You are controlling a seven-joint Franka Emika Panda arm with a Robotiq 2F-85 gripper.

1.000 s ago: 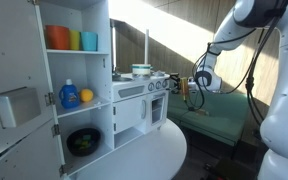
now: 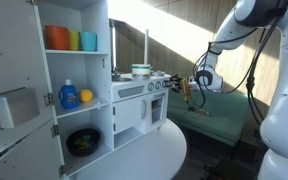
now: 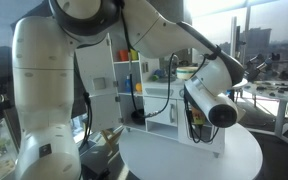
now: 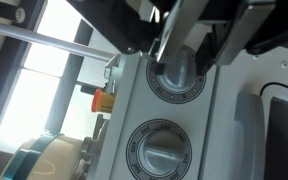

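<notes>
A white toy kitchen counter carries a row of round dials along its front. Up close in the wrist view, an upper silver dial (image 4: 180,78) with a printed scale sits between the fingertips of my gripper, which is shut on its raised grip. A second dial (image 4: 162,152) of the same kind is below it in that view, untouched. In the first exterior view the gripper (image 2: 172,84) is at the right end of the counter front. The dark fingers hide part of the held dial's rim.
A pot (image 2: 141,71) stands on the counter. Left of it, shelves hold coloured cups (image 2: 73,41), a blue bottle (image 2: 68,96), an orange ball (image 2: 86,96) and a black bowl (image 2: 83,141). A green sofa (image 2: 216,118) lies behind the arm; the white round table (image 3: 174,158) has bare space in front.
</notes>
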